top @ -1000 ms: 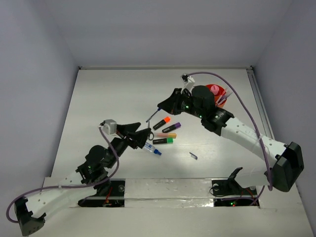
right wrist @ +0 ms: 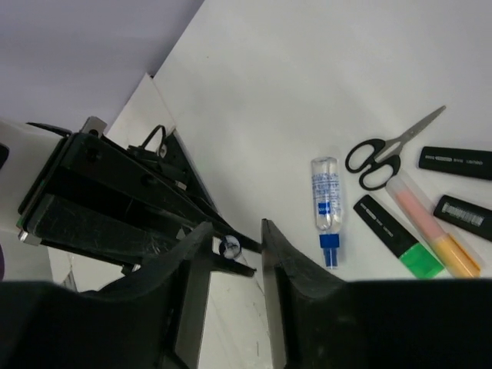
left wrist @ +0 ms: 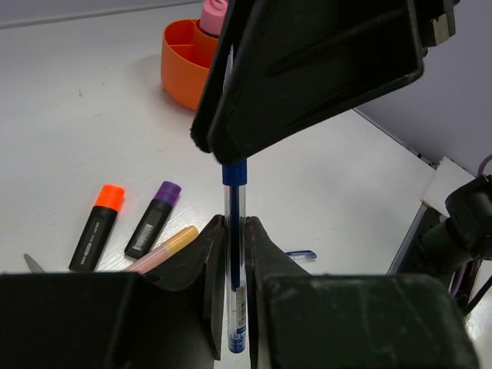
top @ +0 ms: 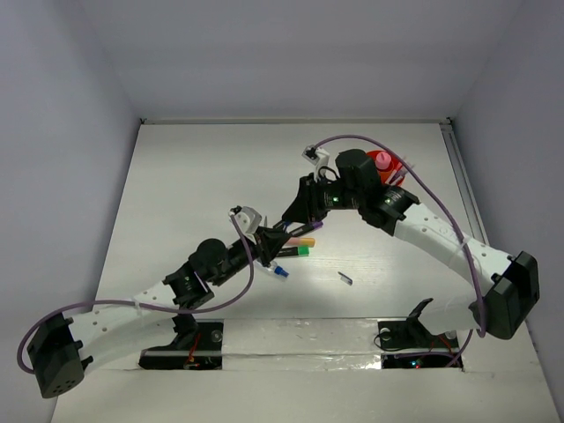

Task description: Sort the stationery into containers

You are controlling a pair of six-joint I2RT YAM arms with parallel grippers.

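A blue capped pen (left wrist: pixel 234 200) stands upright between the grippers: my left gripper (top: pixel 274 236) is shut on its lower part, and my right gripper (top: pixel 293 211) is round its capped top, its fingers hard to judge. On the table lie an orange-capped marker (left wrist: pixel 95 231), a purple-capped marker (left wrist: pixel 152 220), a green-capped marker (right wrist: pixel 392 234), a pink-orange marker (right wrist: pixel 434 227), scissors (right wrist: pixel 384 150) and a blue-capped bottle (right wrist: pixel 327 201). A small item (top: pixel 345 278) lies right of them.
An orange container (left wrist: pixel 177 69) with a pink item and pens stands at the back right, partly behind the right arm. The back left of the table is clear.
My left gripper has risen rightward to the pen and is now shut on it. My right gripper has shifted slightly and turned upright over the pen.
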